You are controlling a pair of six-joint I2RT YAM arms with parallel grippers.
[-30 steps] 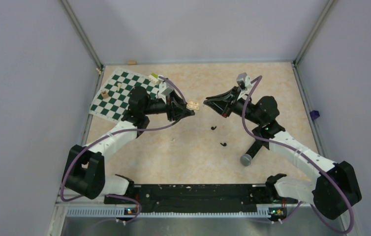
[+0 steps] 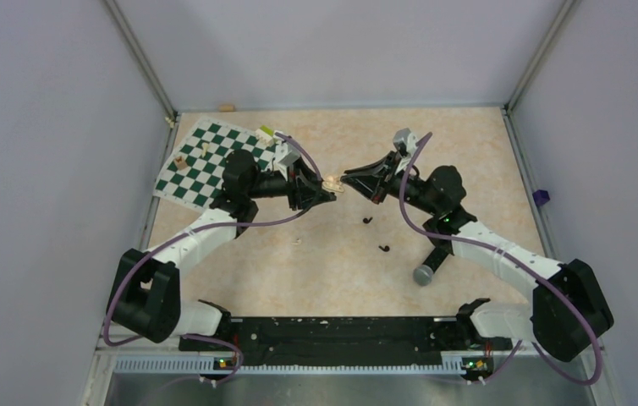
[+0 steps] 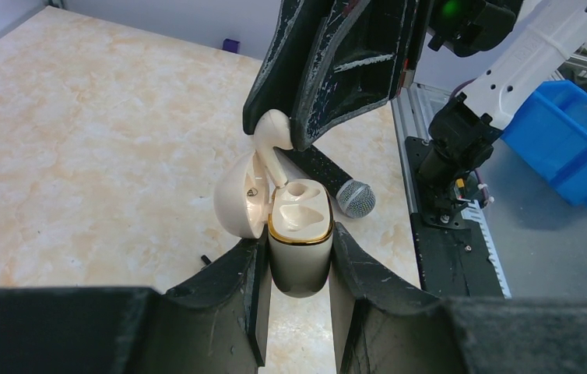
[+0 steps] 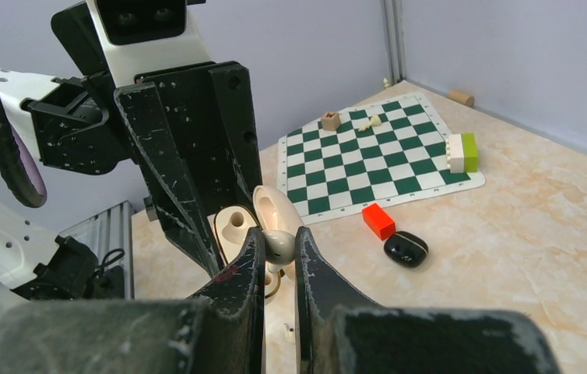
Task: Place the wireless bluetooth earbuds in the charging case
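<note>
In the left wrist view, my left gripper is shut on the cream charging case [image 3: 300, 265]. Its lid [image 3: 237, 199] stands open and both slots face up, looking empty. A cream earbud [image 3: 273, 128] is pinched by its head between the fingers of my right gripper, stem downward at the case's inner edge, close to the slots. Whether the stem touches the case I cannot tell. In the right wrist view the earbud [image 4: 279, 247] hides part of the case. Another white earbud [image 2: 297, 241] seems to lie on the table, small in the top view.
Two small black pieces [image 2: 384, 248] and a microphone [image 2: 430, 266] lie on the table. A chessboard [image 2: 214, 161] is at the left. A red block [image 4: 378, 221] and a black case [image 4: 405, 248] rest near it. The table's back right is clear.
My right gripper has moved left with the earbud, up to the case. The left gripper has shifted only slightly to the right.
</note>
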